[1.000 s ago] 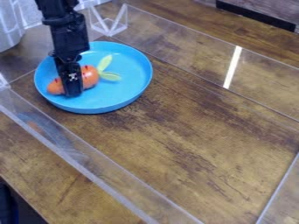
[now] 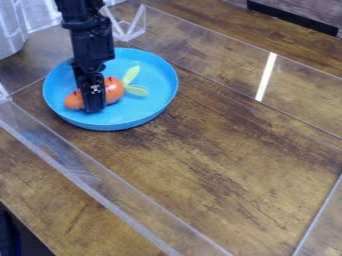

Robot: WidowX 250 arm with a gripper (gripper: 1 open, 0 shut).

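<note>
A blue round plate (image 2: 146,109) lies on the wooden table at the upper left. On it is an orange toy carrot (image 2: 114,89) with pale green-yellow leaves (image 2: 131,77). My black gripper (image 2: 92,98) reaches down from the top onto the carrot, shut on it, with its fingers hiding part of the carrot.
Clear plastic panels border the table along the left and the right. A white object (image 2: 8,25) is at the upper left corner. The middle and right of the wooden table (image 2: 234,150) are bare.
My gripper and the carrot have shifted slightly to the right. The plate has also moved a little to the right.
</note>
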